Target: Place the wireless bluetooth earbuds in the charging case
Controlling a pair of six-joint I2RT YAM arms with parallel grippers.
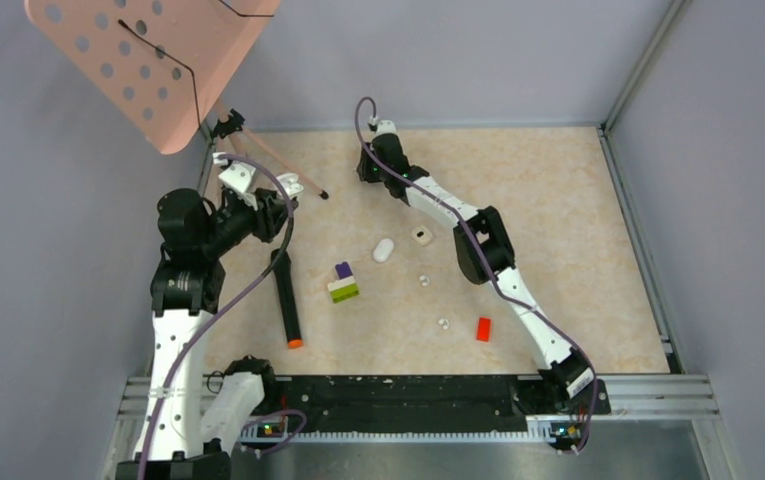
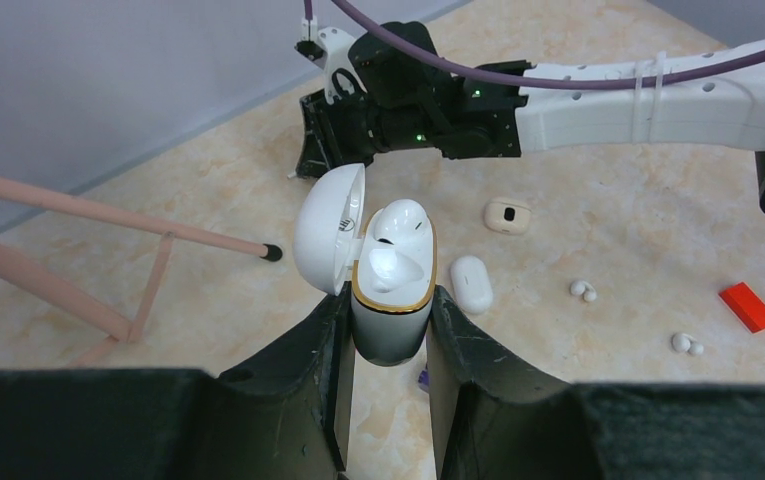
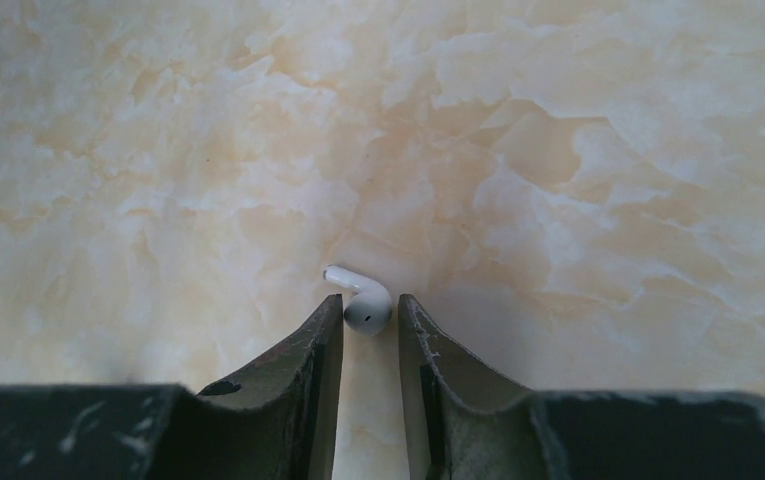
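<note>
The white charging case [image 2: 392, 260], lid raised, is in my left gripper, shut on its base, high at the left in the top view [image 1: 290, 186]. My right gripper is at the back middle in the top view, its fingers parted with a white earbud [image 3: 356, 282] at their tips on the surface; whether they touch it I cannot tell. Two small groups of white earbud-like pieces [image 2: 582, 291] [image 2: 686, 344] lie on the right of the left wrist view.
A white oval object [image 1: 383, 250], a cream square piece [image 1: 422, 235], coloured blocks [image 1: 344, 290], a red block [image 1: 483, 329] and a black tube [image 1: 286, 300] lie on the table. A pink stand [image 1: 158, 70] occupies the back left. The right side is clear.
</note>
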